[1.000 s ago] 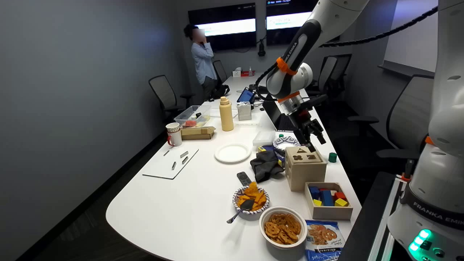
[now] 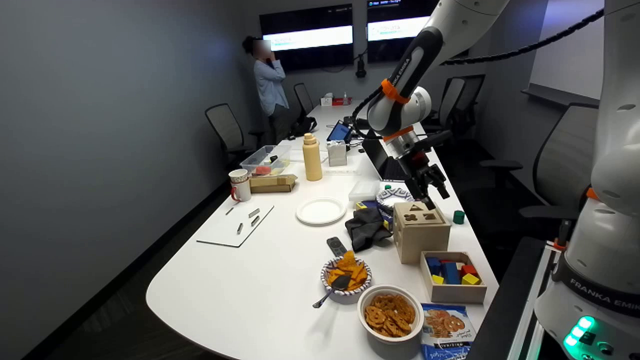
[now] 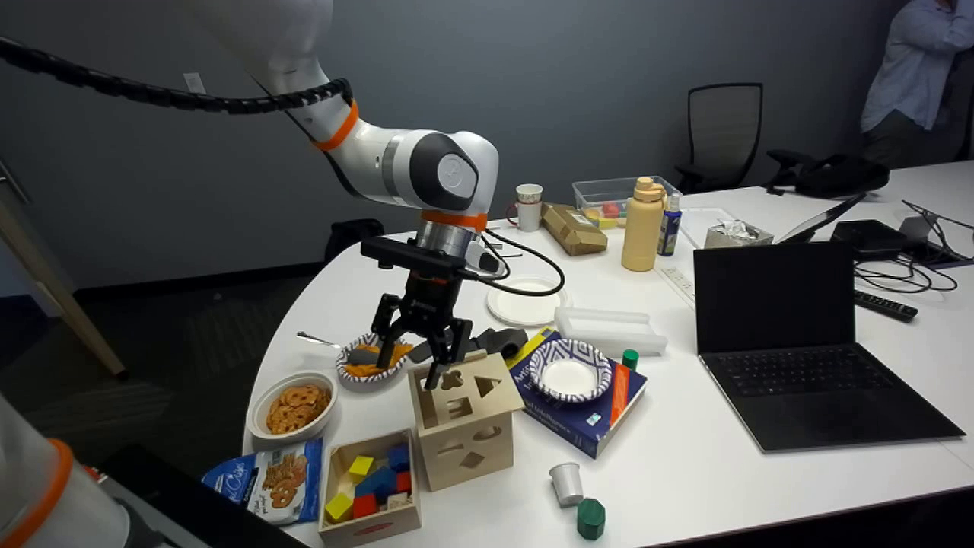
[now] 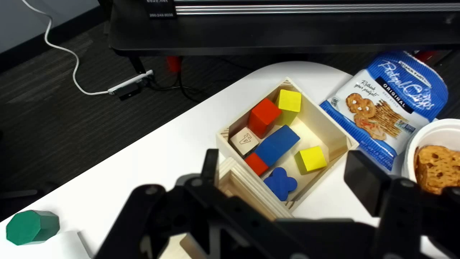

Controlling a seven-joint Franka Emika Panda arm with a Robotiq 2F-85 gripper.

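My gripper is open, its two black fingers wide apart with nothing between them. It hangs above the wooden shape-sorter box (image 3: 472, 429), whose lid has cut-out holes. In the wrist view, a shallow wooden tray (image 4: 334, 129) shows beyond and between the fingertips. Inside it lie a blue block (image 4: 276, 145), a blue flower-shaped block (image 4: 280, 183), a yellow cube (image 4: 310, 159), a taller yellow block (image 4: 289, 105), a red block (image 4: 263, 116), a smaller red one and a wooden cube (image 4: 244, 141) with a marking on top. My gripper's body covers much of the sorter box in that view.
A pretzel bag (image 3: 274, 481) and a bowl of pretzels (image 3: 297, 408) sit beside the tray. A chip bowl (image 2: 346, 276) holds a spoon. Books under a patterned bowl (image 3: 571, 370), a small cup (image 3: 567, 484) and a green block (image 3: 590, 517) stand near the box.
The arm, the gripper and the objects on the table look unmoved. In the background, the person has shifted to the left.
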